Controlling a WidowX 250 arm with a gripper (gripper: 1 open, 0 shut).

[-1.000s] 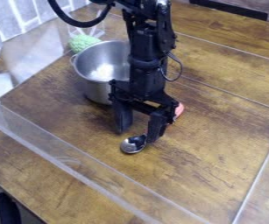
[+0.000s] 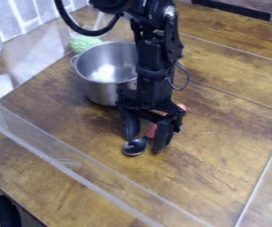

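My black gripper is low over the wooden table in the middle of the view, its fingers around a spoon whose shiny bowl shows beneath the left finger. A red object, partly hidden, lies just behind the right finger. I cannot tell whether anything is held between the fingers. A steel pot stands behind and left of the gripper, partly covered by the arm.
A green crumpled item lies behind the pot. The wooden table is clear to the right and in front. A translucent strip crosses the lower left.
The gripper has shifted slightly, and its fingers have come lower around the spoon. The red object shows differently behind it. The pot looks unmoved.
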